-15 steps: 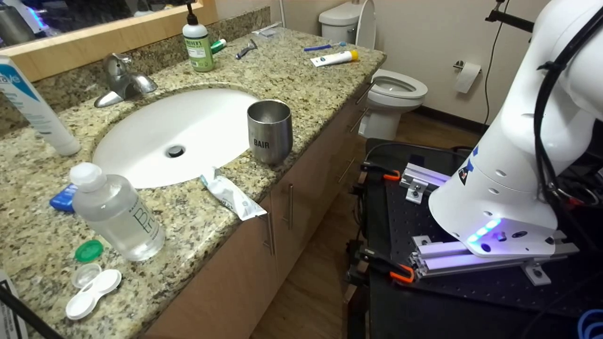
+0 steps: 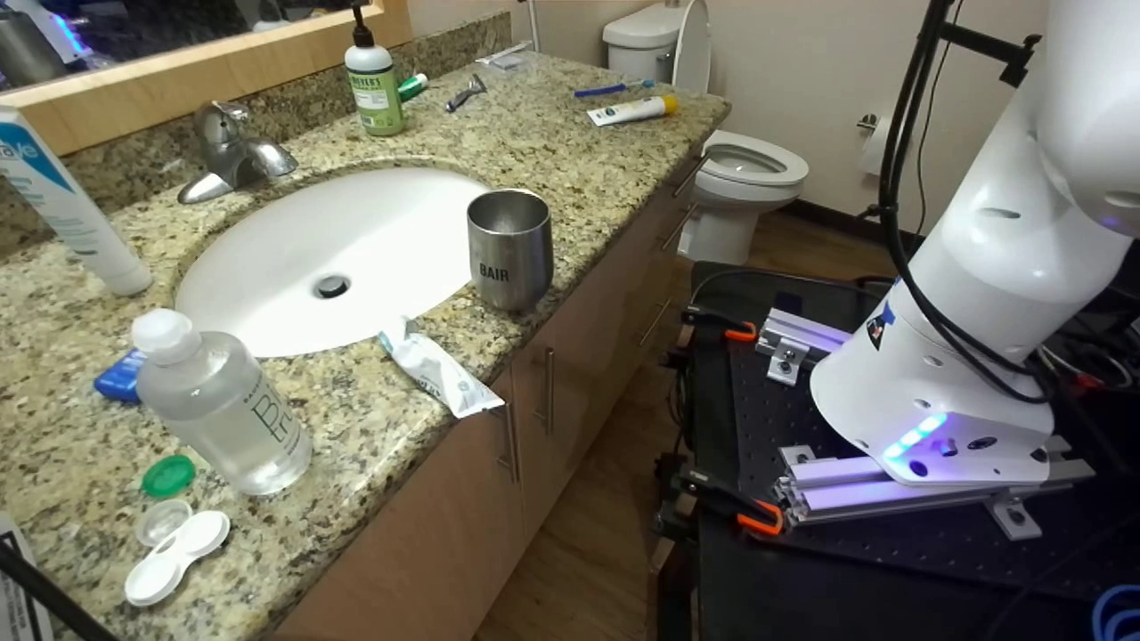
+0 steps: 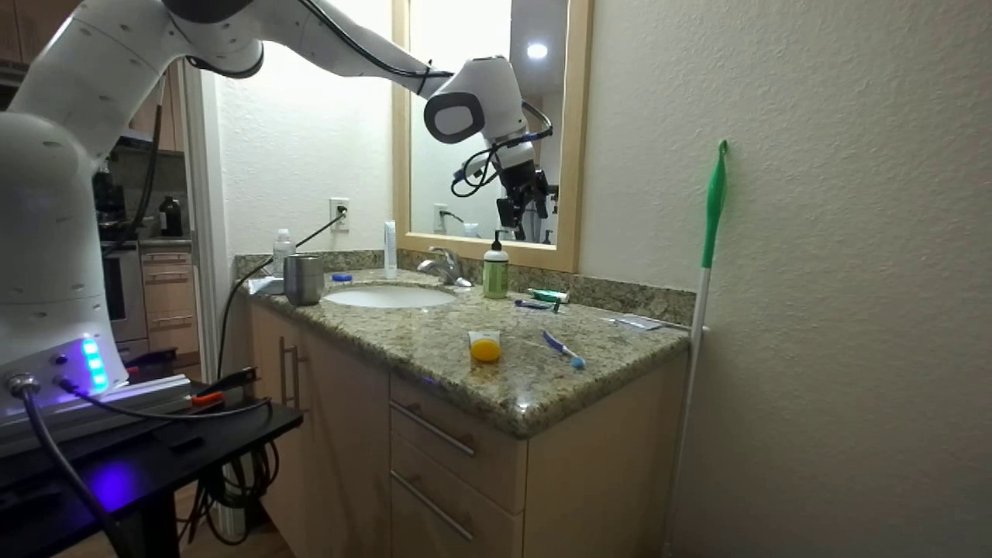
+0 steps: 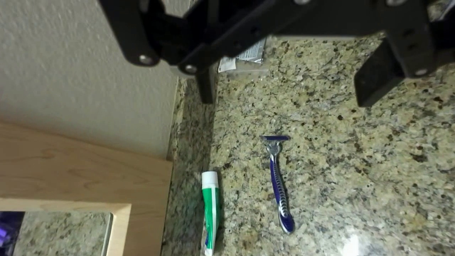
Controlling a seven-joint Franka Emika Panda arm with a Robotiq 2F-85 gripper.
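Note:
My gripper is open, its two fingers wide apart with nothing between them. In exterior view 2 it hangs high over the back of the counter, in front of the mirror, above the soap bottle (image 3: 495, 273). The wrist view looks down on a purple and silver razor (image 4: 279, 187), lying flat with its head toward the gripper. Left of it, along the backsplash, lies a green tube with a white cap (image 4: 211, 209). A clear packet (image 4: 251, 55) is partly hidden behind the gripper. A steel cup (image 2: 510, 251) stands upright beside the sink.
Around the sink (image 2: 353, 240) are the faucet (image 2: 230, 155), a clear bottle (image 2: 230, 411), a white crumpled tube (image 2: 435, 369) and a tall lotion tube (image 2: 75, 208). A yellow-capped tube (image 2: 632, 110) and a blue toothbrush (image 2: 609, 90) lie near the far end. Counter right of the razor is clear.
The arm's upper links have swung toward the counter in exterior view 1, its cables shifting left. The objects on the counter have stayed in place.

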